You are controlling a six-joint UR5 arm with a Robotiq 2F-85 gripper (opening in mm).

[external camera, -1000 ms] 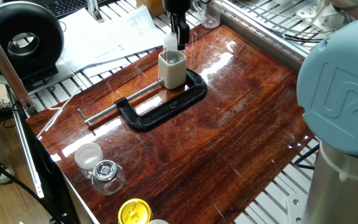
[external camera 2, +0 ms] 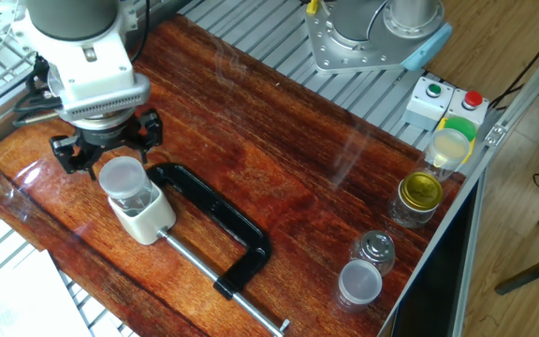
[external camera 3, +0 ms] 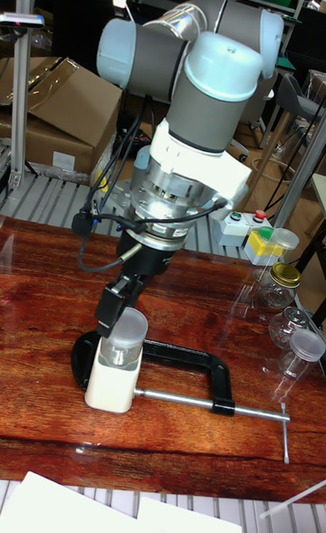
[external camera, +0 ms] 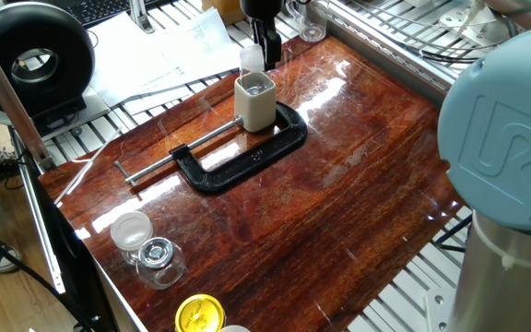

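Observation:
A clear jar with a frosted white lid stands upright in a cream square holder. A black C-clamp has its steel screw rod against the holder's side. My gripper is open, its two black fingers spread wide, close above and beside the lid. In exterior view 3 the gripper appears side-on, near the lid's upper left edge; whether it touches the lid I cannot tell.
At the table's far edge from the clamp stand several jars: a gold-lidded one, a silver-lidded one and a frosted-lidded one. Another glass jar sits at the corner behind the gripper. The middle of the wooden table is clear.
My arm has shifted only a little; the clamp and holder have not moved.

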